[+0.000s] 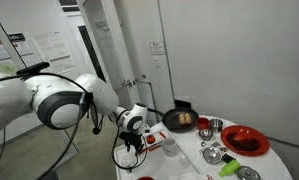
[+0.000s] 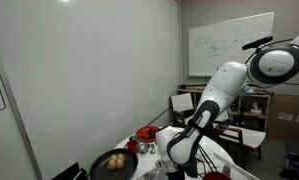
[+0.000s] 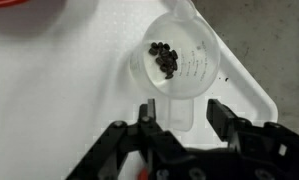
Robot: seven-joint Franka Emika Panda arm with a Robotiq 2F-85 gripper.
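In the wrist view a clear measuring cup (image 3: 196,72) holds several small dark beans (image 3: 168,60). Its short handle (image 3: 179,115) points toward my gripper, whose dark fingers stand apart on either side of that handle. Whether a finger touches it cannot be told. In exterior view 1 the gripper (image 1: 136,145) is low at the table's left end, with the cup largely hidden there. The white arm hides most of this spot in exterior view 2.
A dark pan (image 1: 181,121) with brown round items sits at the back. Right of it are several metal and red cups and a red plate (image 1: 247,139) with dark contents. A pale mug (image 1: 170,147) and a red round thing (image 1: 151,140) stand near the gripper.
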